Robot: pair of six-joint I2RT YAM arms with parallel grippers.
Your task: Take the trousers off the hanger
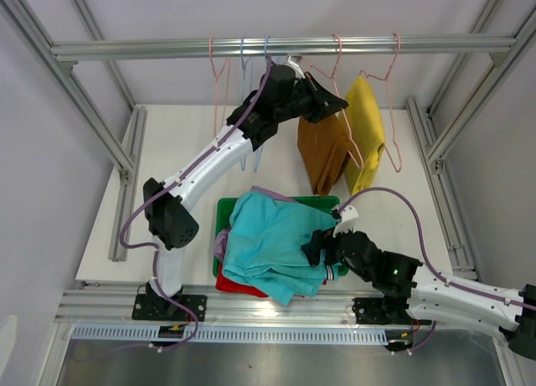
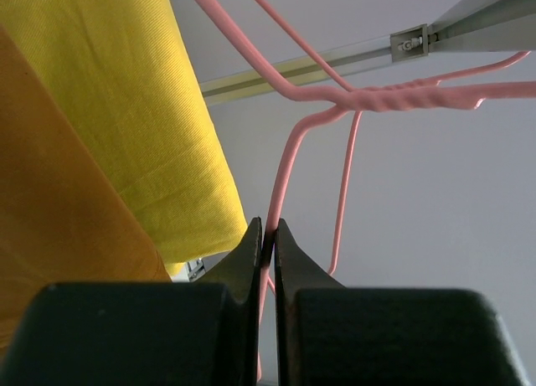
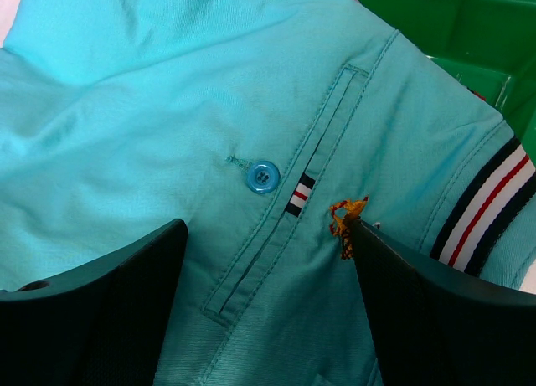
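Brown trousers [image 1: 322, 156] and yellow trousers [image 1: 364, 131] hang from pink hangers on the rail [image 1: 193, 48]. My left gripper [image 1: 335, 107] is shut on a pink hanger's wire, which rises between its fingertips in the left wrist view; both brown cloth [image 2: 67, 218] and yellow cloth [image 2: 134, 101] show beside it. Down at the bin, my right gripper [image 1: 322, 248] is open over turquoise clothing [image 1: 268, 244], its fingers close against the fabric with a button and striped cuff in view.
A green bin [image 1: 226, 207] at the front holds turquoise, purple and red clothing. Empty pink and blue hangers hang behind my left arm. Metal frame posts border both sides; bare white board surrounds the bin.
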